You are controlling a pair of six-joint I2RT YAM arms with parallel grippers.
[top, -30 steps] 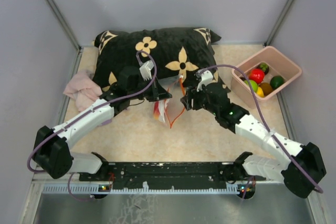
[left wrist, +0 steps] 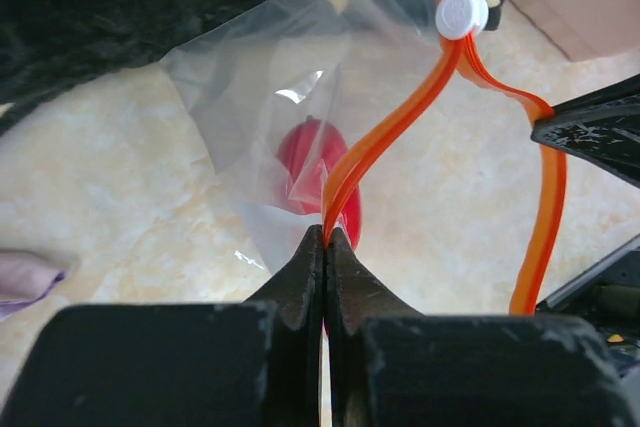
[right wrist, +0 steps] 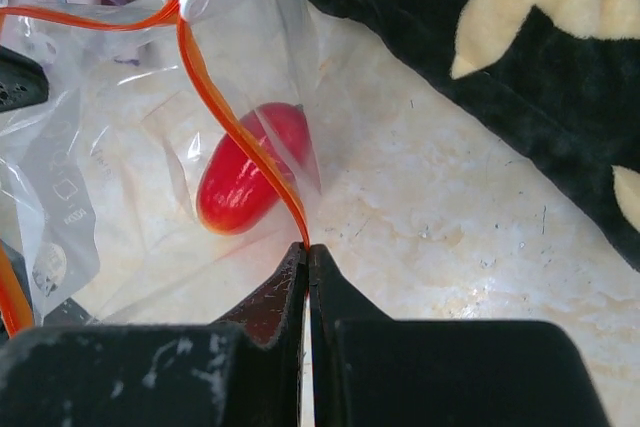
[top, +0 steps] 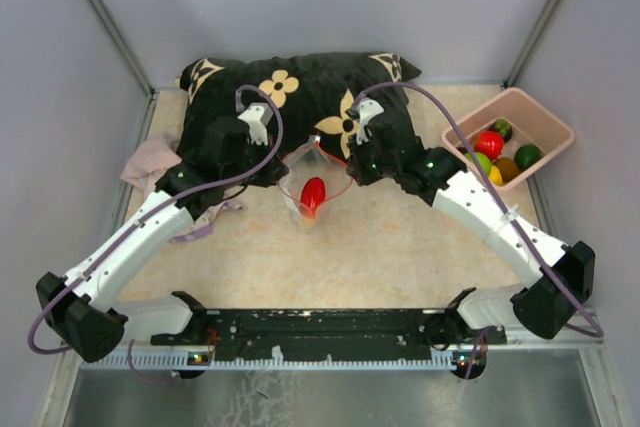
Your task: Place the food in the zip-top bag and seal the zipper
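A clear zip-top bag (top: pixel 300 187) with an orange zipper and white slider (left wrist: pixel 460 15) is held spread between my grippers, a red oval food item (top: pixel 313 191) inside it, also seen through the plastic (right wrist: pixel 250 172). My left gripper (top: pixel 281 173) is shut on one orange zipper edge (left wrist: pixel 340 182), at the bag's left side. My right gripper (top: pixel 353 172) is shut on the opposite edge (right wrist: pixel 215 97). Between them the bag's mouth stands open, with the slider at the far end.
A pink bin (top: pixel 535 122) with several food pieces stands at the right. A dark floral cushion (top: pixel 240 97) lies behind the bag, pink cloth (top: pixel 150 167) at the left. The table's front (top: pixel 320 277) is clear.
Both arms have moved back, the left one also leftward, pulling the bag's mouth wider apart, so the red item shows more plainly from above.
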